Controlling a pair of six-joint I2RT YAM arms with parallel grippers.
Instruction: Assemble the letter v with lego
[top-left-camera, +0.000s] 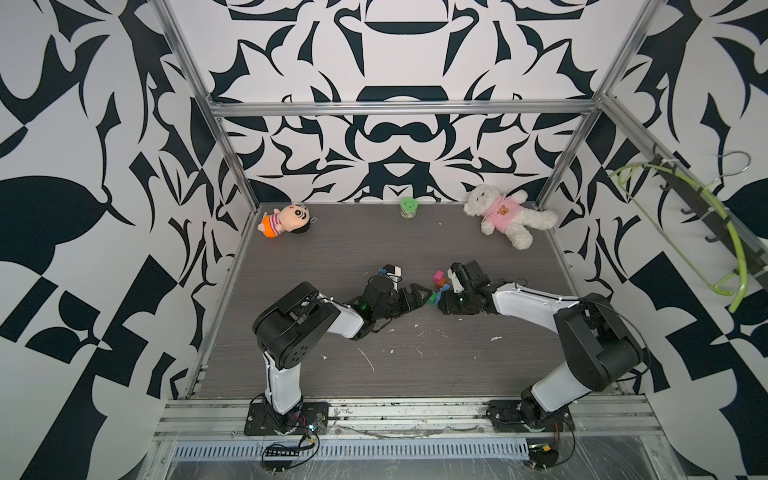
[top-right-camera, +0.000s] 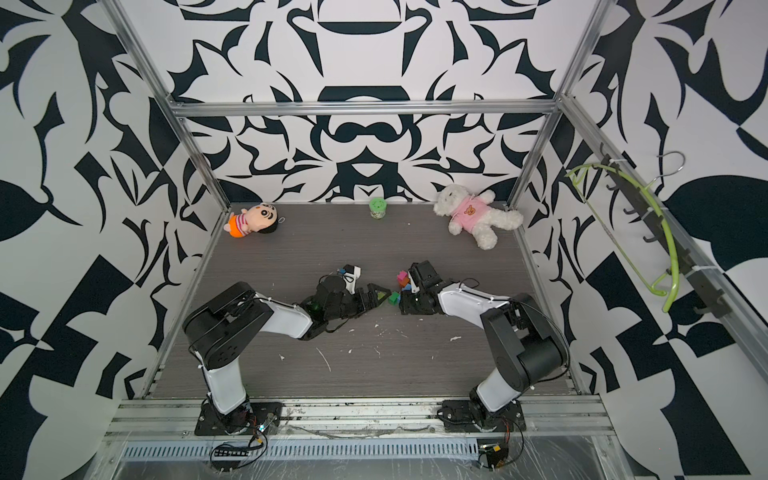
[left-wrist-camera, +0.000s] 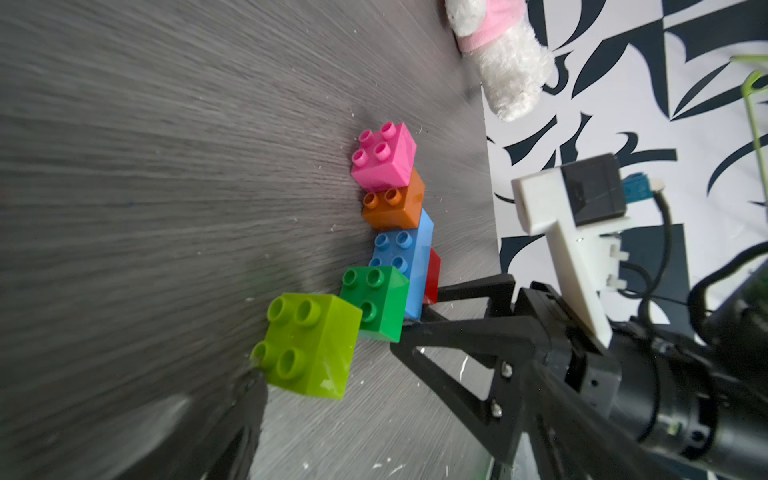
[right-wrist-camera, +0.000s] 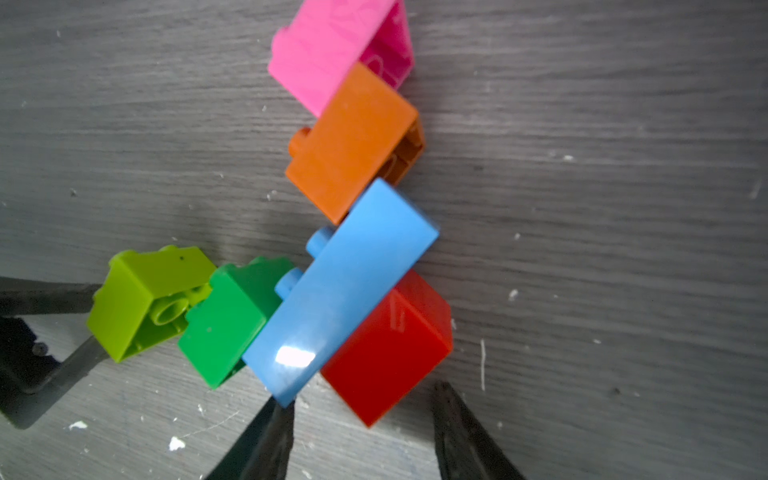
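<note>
Lego bricks form a loose angled row between the grippers: pink (left-wrist-camera: 384, 160), orange (left-wrist-camera: 400, 204), blue (right-wrist-camera: 340, 292), red (right-wrist-camera: 384, 352), green (left-wrist-camera: 380, 296) and lime (left-wrist-camera: 316, 344). The lime brick lies just before my open left gripper (top-left-camera: 420, 294), whose blurred fingers show low in the left wrist view. My right gripper has its fingers parted at the red and blue bricks, with the red brick just ahead of and between their tips.
A white bear (top-left-camera: 512, 216) in a pink shirt lies back right, a doll (top-left-camera: 284, 220) back left and a green cup (top-left-camera: 408, 208) at the back middle. The front of the dark table (top-left-camera: 400, 360) is clear.
</note>
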